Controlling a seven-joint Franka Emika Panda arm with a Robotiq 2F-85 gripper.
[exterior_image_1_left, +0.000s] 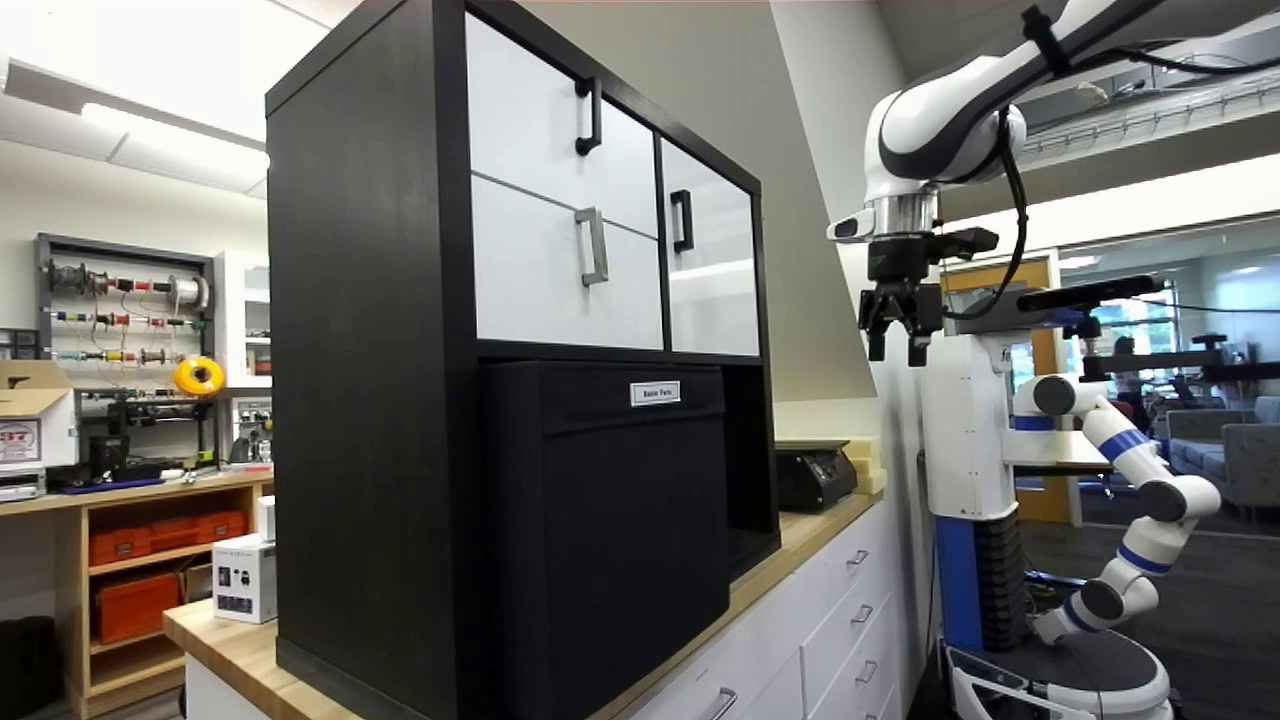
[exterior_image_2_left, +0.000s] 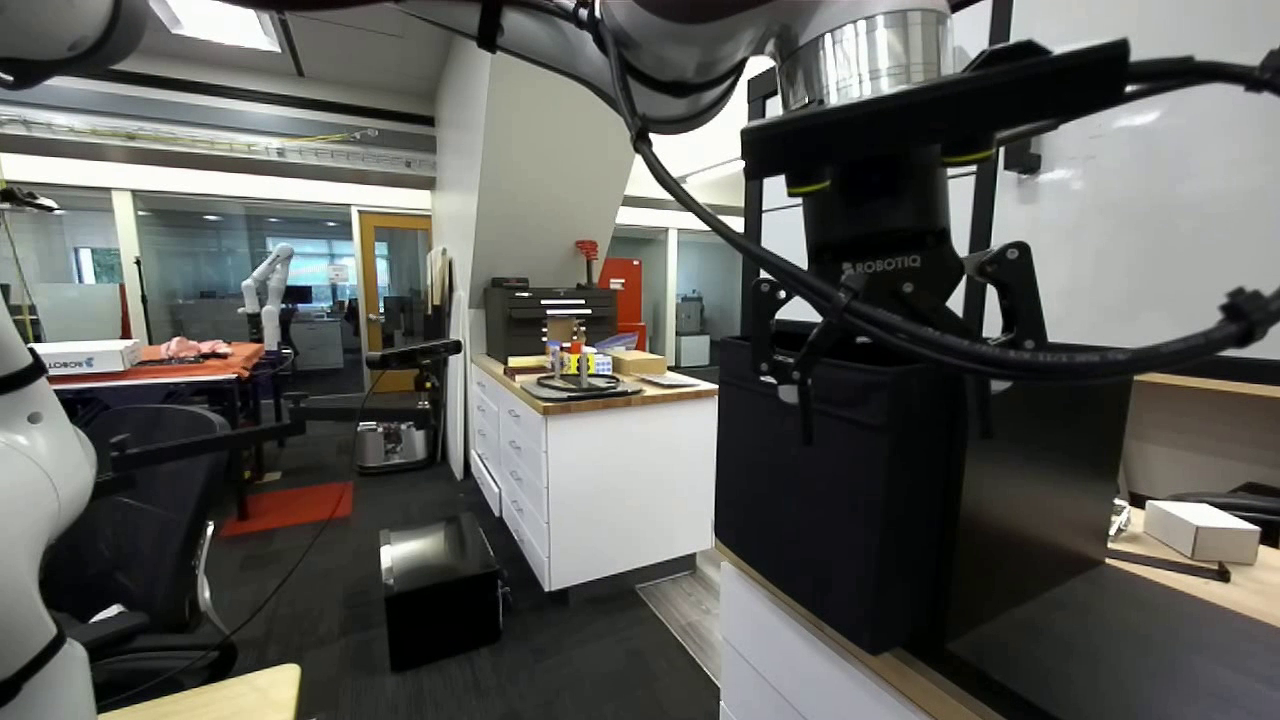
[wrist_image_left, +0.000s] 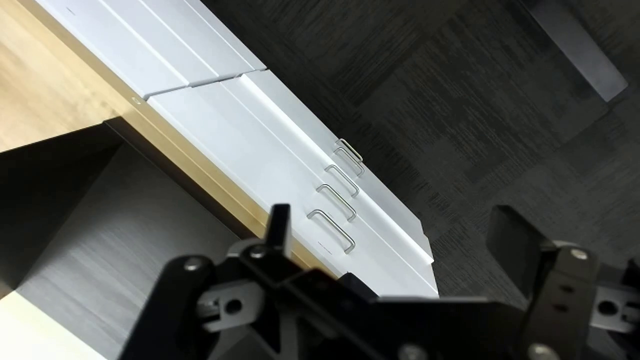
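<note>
My gripper (exterior_image_1_left: 897, 348) points straight down in free air, to the right of the dark shelf cabinet (exterior_image_1_left: 360, 360) in the first exterior view. In the wrist view its two fingers (wrist_image_left: 279, 225) stand wide apart, with nothing between them but the white drawer fronts and dark floor beyond. The cabinet has white doors (exterior_image_1_left: 708, 282) with handles at the top, all closed. Below them a black fabric bin (exterior_image_1_left: 624, 504) with a label sits partly pulled forward. The compartment beside the bin looks empty.
The cabinet stands on a wooden counter (exterior_image_1_left: 828, 524) above white drawers with metal handles (wrist_image_left: 333, 230). A black device (exterior_image_1_left: 816, 478) rests on the counter past the cabinet. Behind my arm is another white robot (exterior_image_1_left: 1122, 444). Open floor lies in front of the drawers.
</note>
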